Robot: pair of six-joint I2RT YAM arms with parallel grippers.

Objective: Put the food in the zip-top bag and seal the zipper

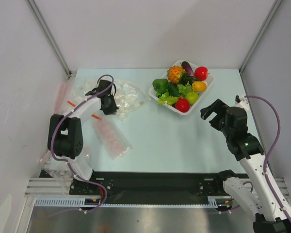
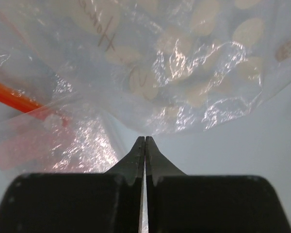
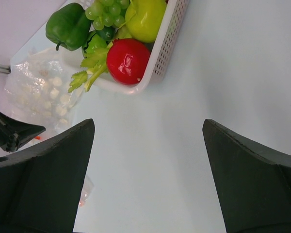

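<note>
A clear bag with pale round food slices (image 2: 184, 63) lies flat at the back left of the table. In the left wrist view its edge is just beyond the tips of my left gripper, which is shut with nothing between its fingers. A second clear bag (image 1: 111, 137), holding pinkish pieces, lies nearer the front. An orange strip (image 2: 12, 97) lies at the left, partly under clear plastic. My right gripper stands open and empty over bare table on the right.
A white basket (image 3: 160, 58) full of vegetables and fruit stands at the back centre, including a red tomato (image 3: 128, 61) and a green pepper (image 3: 69, 26). More clear plastic lies along the left edge. The table's middle (image 1: 160, 141) is bare.
</note>
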